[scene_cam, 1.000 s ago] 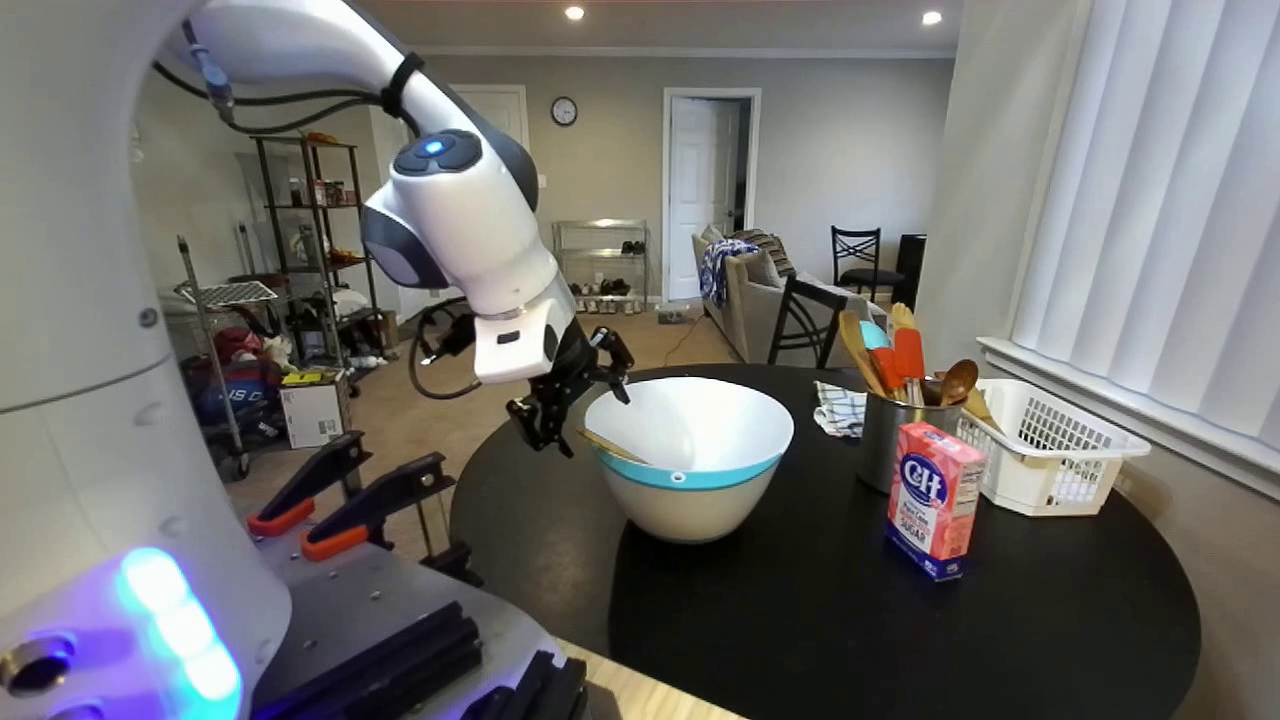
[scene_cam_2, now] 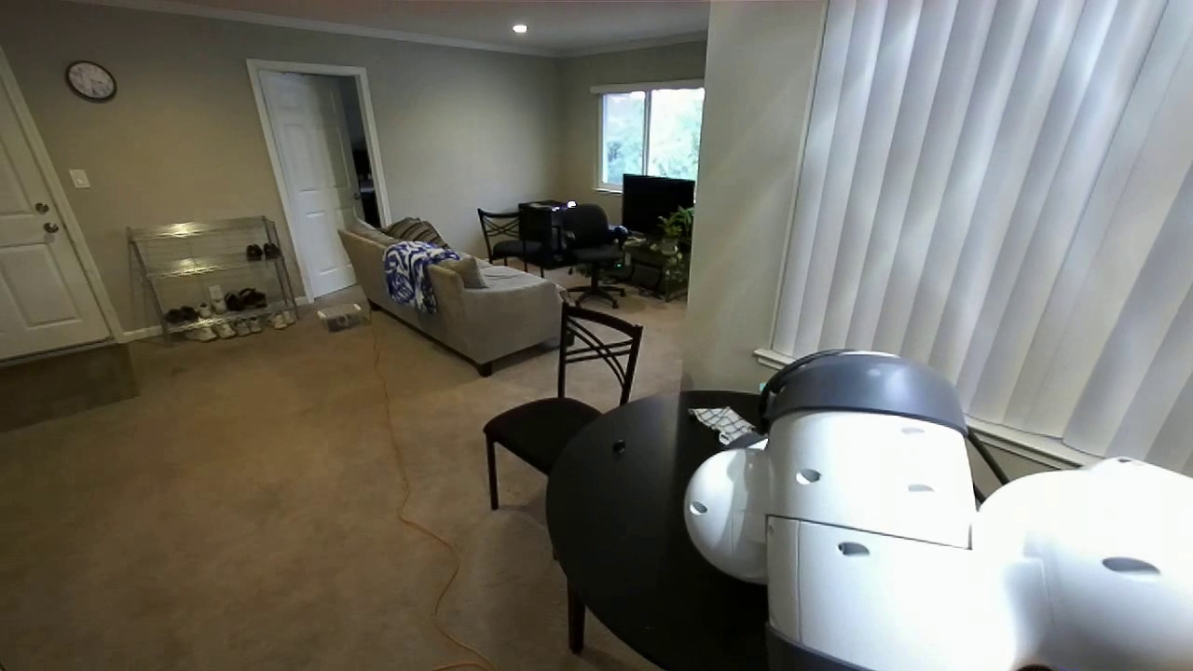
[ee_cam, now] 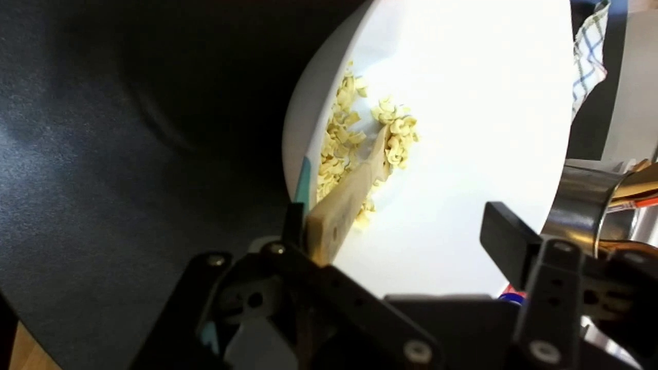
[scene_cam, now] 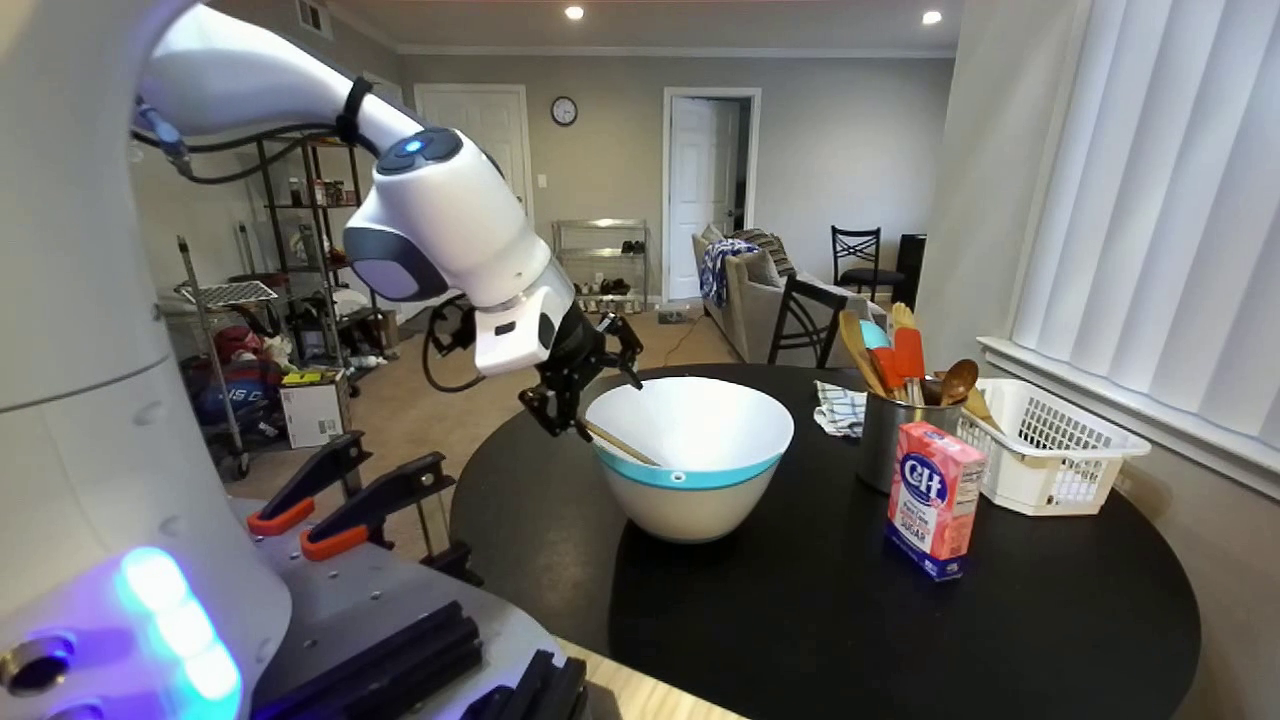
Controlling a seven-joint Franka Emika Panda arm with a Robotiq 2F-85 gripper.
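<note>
A white bowl with a turquoise rim band (scene_cam: 710, 479) stands on the black round table (scene_cam: 768, 624). In the wrist view, pale yellow curled pieces (ee_cam: 336, 139) lie inside it along one wall. A wooden utensil (ee_cam: 346, 206) leans over the rim, its far end among those pieces and its handle (scene_cam: 618, 445) sticking out to the left in exterior view 1. My gripper is open at the bowl's left rim, its fingers wide apart. The handle's end lies right by one finger (ee_cam: 294, 225); I cannot tell whether they touch. The other finger (ee_cam: 509, 237) stands clear of it, over the bowl.
Right of the bowl are a pink sugar box (scene_cam: 933, 502), a metal canister (scene_cam: 885, 438) of utensils and a white basket (scene_cam: 1044, 450). A checked cloth (scene_cam: 840, 409) lies behind. The table's front is bare. My arm hides most of the table in exterior view 2.
My gripper has shifted slightly right and tilted, coming nearer the bowl and the handle. The handle's inner end has moved a little right; the bowl stays put.
</note>
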